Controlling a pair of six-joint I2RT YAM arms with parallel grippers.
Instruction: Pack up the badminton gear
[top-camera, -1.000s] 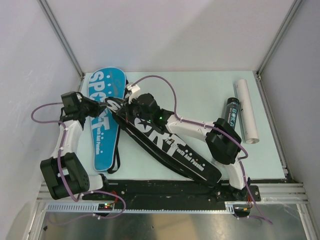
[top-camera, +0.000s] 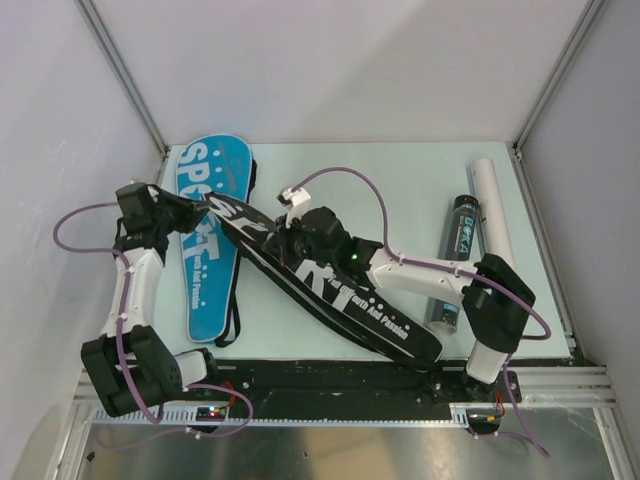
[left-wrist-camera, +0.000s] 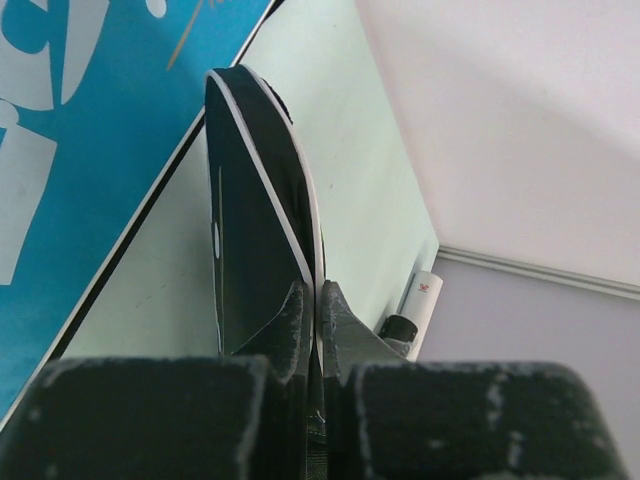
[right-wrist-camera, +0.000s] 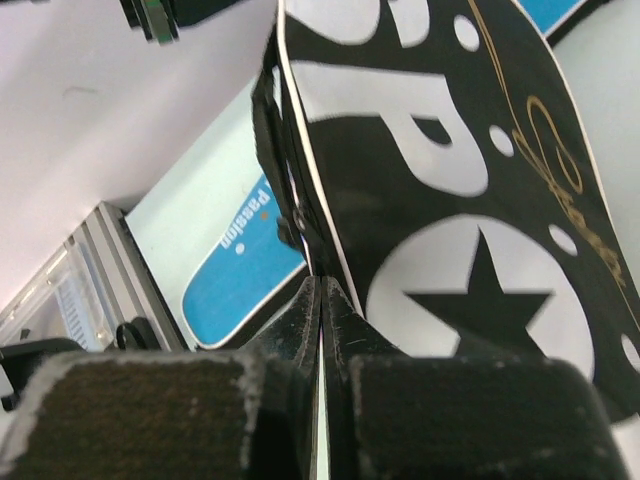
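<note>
A black racket bag (top-camera: 370, 310) with white lettering lies diagonally across the table. My left gripper (top-camera: 206, 206) is shut on its narrow upper-left end; in the left wrist view, the white-piped edges (left-wrist-camera: 300, 220) converge between the fingertips. Over the bag's upper part, my right gripper (top-camera: 277, 252) is shut. In the right wrist view its fingertips (right-wrist-camera: 309, 305) meet at the bag's piped side edge (right-wrist-camera: 325, 195), beside a dark zip-like strip. Whether anything thin is between them is hidden. A blue racket bag (top-camera: 208, 285) lies flat at the left, partly beneath the left gripper.
A black tube (top-camera: 461, 235) and a white tube (top-camera: 490, 215) lie at the right, with the right forearm crossing over the black one. The table's back middle (top-camera: 400, 170) is clear. Walls stand close on both sides.
My right gripper has moved right and slightly toward the front along the black bag. The left gripper has shifted slightly left with the bag's end. The blue bag has stayed put.
</note>
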